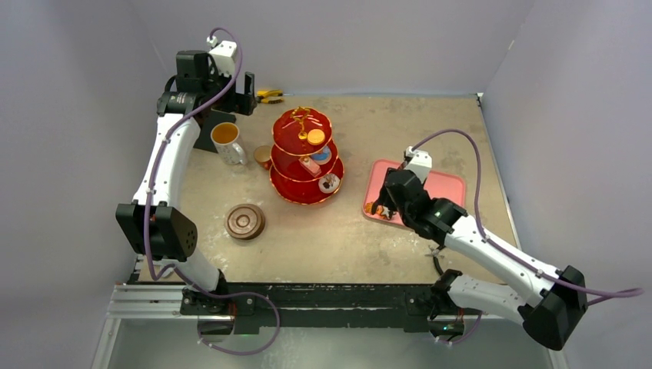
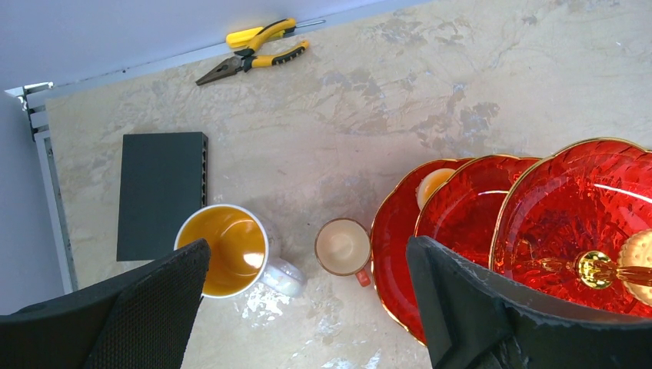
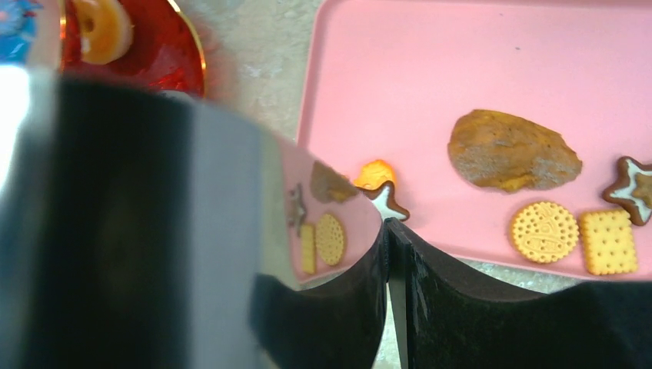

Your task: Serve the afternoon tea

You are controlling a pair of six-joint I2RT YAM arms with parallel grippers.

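Observation:
The red three-tier stand [image 1: 292, 190] bears several sweets, among them a yellow-topped biscuit [image 1: 316, 137], a pink cake [image 1: 310, 166] and a white ring [image 1: 329, 183]. My right gripper is low over the pink tray [image 3: 354, 46]; its fingertips look close together. A large blurred, shiny thing [image 3: 192, 254] covers much of the right wrist view; what it is and whether the fingers grip it is unclear. On the tray lie a brown pastry [image 3: 507, 150], star biscuits [image 3: 383, 201] and a round biscuit [image 3: 544, 232]. My left gripper is open and empty.
A white mug [image 2: 284, 278] and small cup [image 2: 343, 246] stand left of the stand. Yellow-black pliers [image 2: 257, 58] and a dark box [image 2: 158, 196] are behind. A brown round lid [image 1: 244, 221] lies in front; the table centre is clear.

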